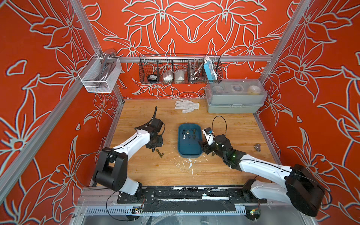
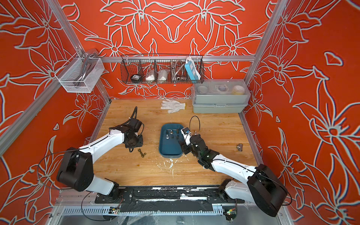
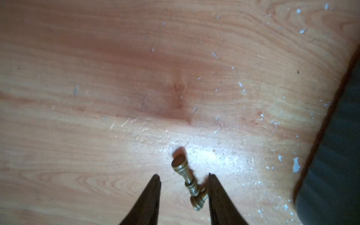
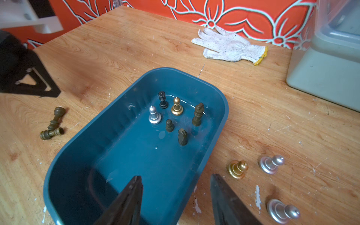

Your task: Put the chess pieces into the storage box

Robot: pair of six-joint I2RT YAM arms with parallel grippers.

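Observation:
Two dark bronze chess pieces lie on the table left of the blue box, their ends close together; the longer piece (image 3: 187, 178) and the shorter piece (image 3: 198, 199) both show in the left wrist view. My left gripper is open above them, its fingers (image 3: 151, 195) apart and nothing held. Several pieces stand inside the box, among them a silver pawn (image 4: 154, 115) and a bronze knight (image 4: 182, 137). My right gripper is open and empty over the box's right wall. Right of the box stand a gold pawn (image 4: 237, 169) and two silver pawns (image 4: 271, 163).
A white glove (image 4: 230, 45) lies behind the box, and a lidded grey-green container (image 1: 236, 96) fills the back right. A small metallic object (image 1: 257, 147) lies far right. Pale flakes (image 1: 190, 163) litter the table in front of the box.

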